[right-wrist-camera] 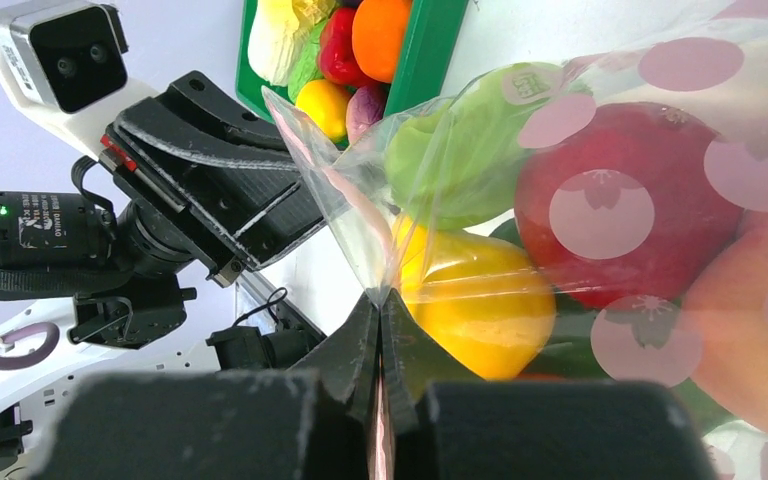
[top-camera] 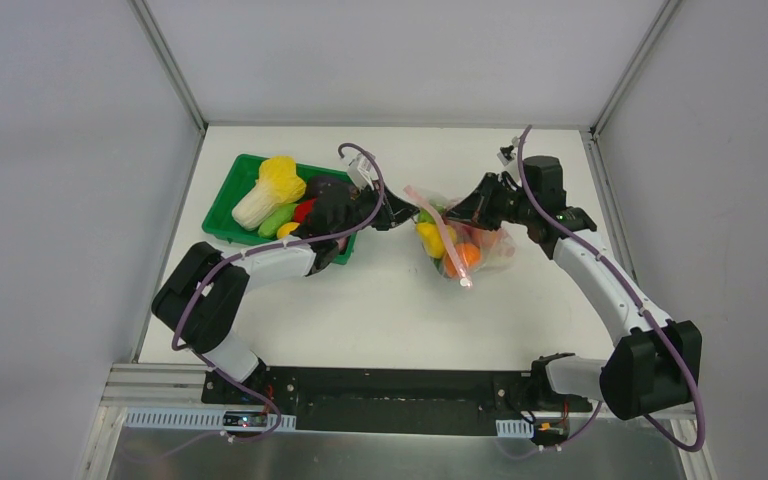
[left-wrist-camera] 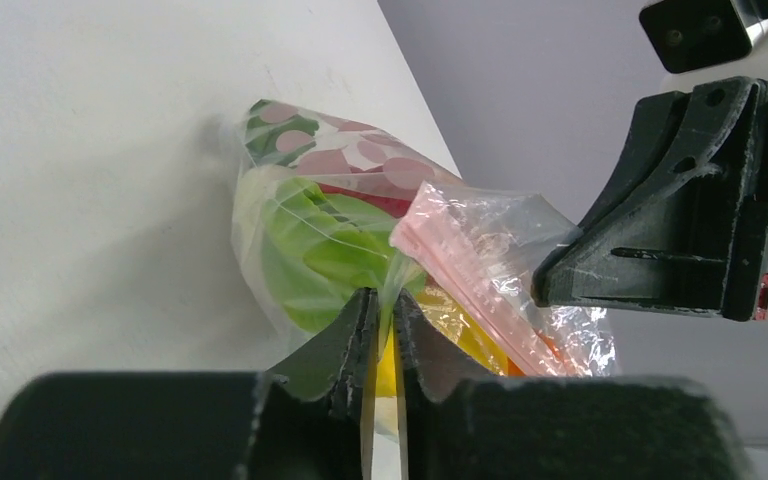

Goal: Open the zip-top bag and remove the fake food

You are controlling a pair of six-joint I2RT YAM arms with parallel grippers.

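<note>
The clear zip top bag (top-camera: 448, 268), with pink dots and a pink zip strip (top-camera: 441, 230), lies on the table right of centre. Inside show a yellow pepper (right-wrist-camera: 485, 310), a red round food (right-wrist-camera: 615, 165), a green piece (left-wrist-camera: 325, 235) and an orange one (top-camera: 465, 256). My right gripper is shut on the bag's thin film near its mouth. At the bag's left edge, my left gripper has its fingers a narrow gap apart, with bag film at the gap; whether they touch it I cannot tell.
On the left of the table, a green bin (top-camera: 222, 208) holds a cabbage (top-camera: 254, 205) and several other fake foods, partly under the left arm. The two grippers are close together. Table in front of the bag is clear.
</note>
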